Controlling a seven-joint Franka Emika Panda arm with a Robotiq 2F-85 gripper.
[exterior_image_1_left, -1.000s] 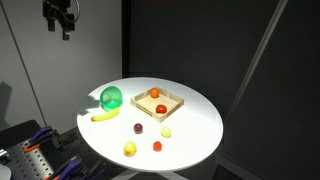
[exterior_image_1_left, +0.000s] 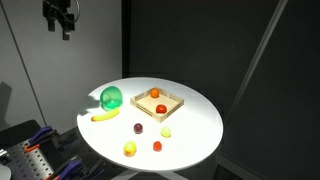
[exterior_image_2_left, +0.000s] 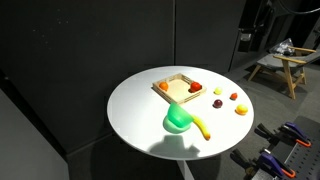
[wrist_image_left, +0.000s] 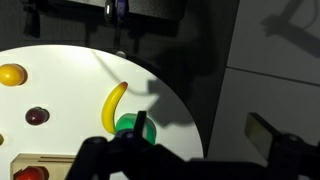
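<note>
High above the left edge of the white oval table, my gripper (exterior_image_1_left: 62, 30) hangs clear of everything on it. In the wrist view my gripper is open, its dark fingers wide apart with nothing held. Below lie a yellow banana (wrist_image_left: 115, 105) and a green bowl (exterior_image_1_left: 111, 98). A wooden tray (exterior_image_2_left: 178, 79) holds an orange fruit (exterior_image_1_left: 155, 93) and a red tomato (exterior_image_1_left: 161, 109). Loose on the table are a dark plum (exterior_image_1_left: 138, 129), a yellow-green fruit (exterior_image_1_left: 166, 132), a small red fruit (exterior_image_1_left: 157, 146) and an orange-yellow fruit (exterior_image_1_left: 130, 149).
Around the table the floor (wrist_image_left: 195, 60) is dark. A dark stand with blue and red parts (exterior_image_1_left: 40, 138) is at the near left. Bare table surface lies right of the tray in the first exterior view.
</note>
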